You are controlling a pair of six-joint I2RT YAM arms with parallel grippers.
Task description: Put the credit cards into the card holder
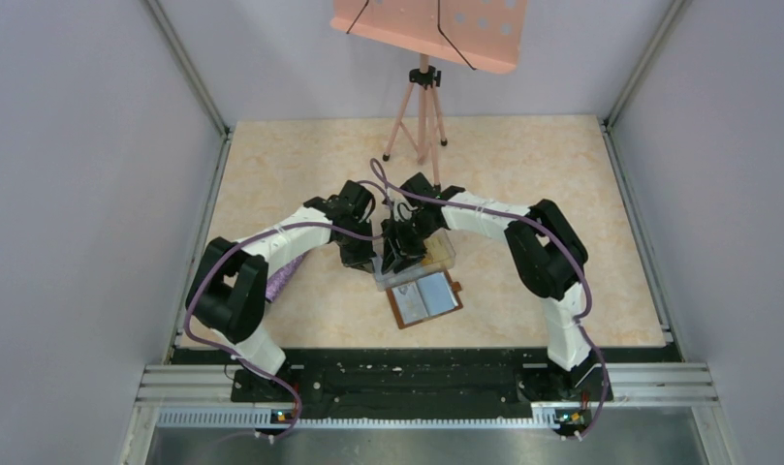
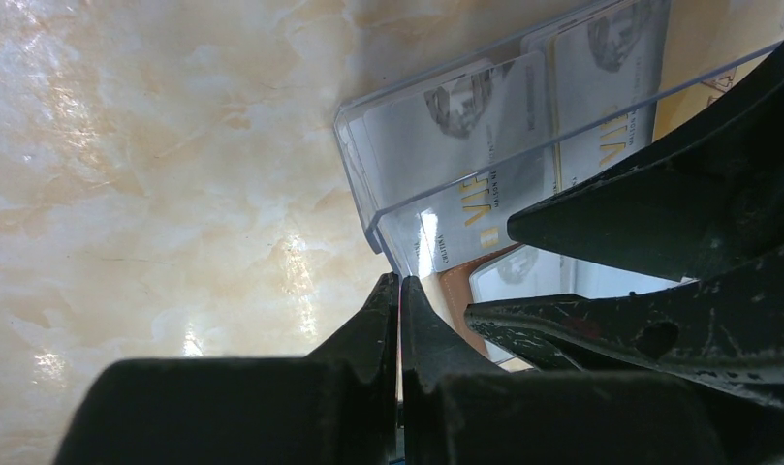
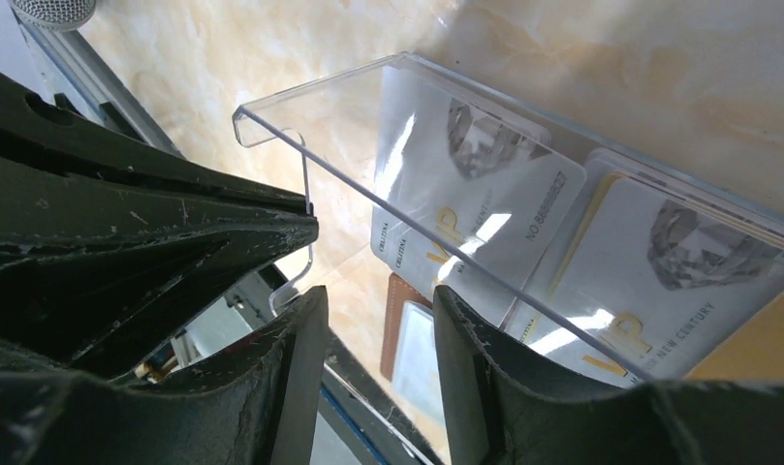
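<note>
White cards with gold print (image 3: 465,184) lie in piles inside a clear box (image 2: 354,179). Just in front of the box is an open brown holder (image 1: 424,298) with pale panels. My left gripper is shut, its tips at the near left corner of the box. Whether the thin clear wall is pinched between them I cannot tell. Over the left card pile, my right gripper stands open with its gap empty. Part of the holder (image 3: 392,320) shows beyond that gap in the right wrist view.
A purple object (image 1: 285,278) lies right of the left arm's elbow. Behind the box stands a pink tripod (image 1: 424,116). The two grippers are very close together; the table's right side is free.
</note>
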